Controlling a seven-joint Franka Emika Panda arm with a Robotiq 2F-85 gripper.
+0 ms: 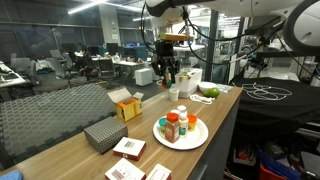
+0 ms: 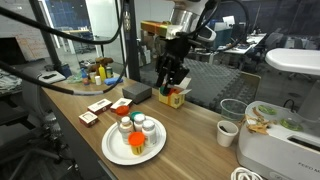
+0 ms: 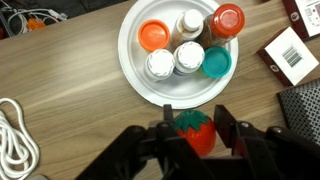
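Note:
My gripper is shut on a small red object with a green top (image 3: 203, 138), which shows between the fingertips at the bottom of the wrist view. Gripper and object hang above the wooden table, beside the white plate (image 3: 180, 90) and apart from it. On the plate stand a red-capped bottle (image 3: 228, 18), white-capped bottles (image 3: 188, 58), an orange cup (image 3: 154, 36) and a teal cup (image 3: 216, 63). In exterior view 1, the gripper (image 1: 168, 80) is beyond the yellow box, small and dark; the fingers partly hide the object there.
A yellow open box (image 1: 126, 104) and a grey mesh box (image 1: 106, 133) stand left of the plate. Small red-and-white boxes (image 1: 129, 148) lie near the front. A white cup (image 2: 227, 132) sits on the right in exterior view 2. Bare wood lies between plate and cup.

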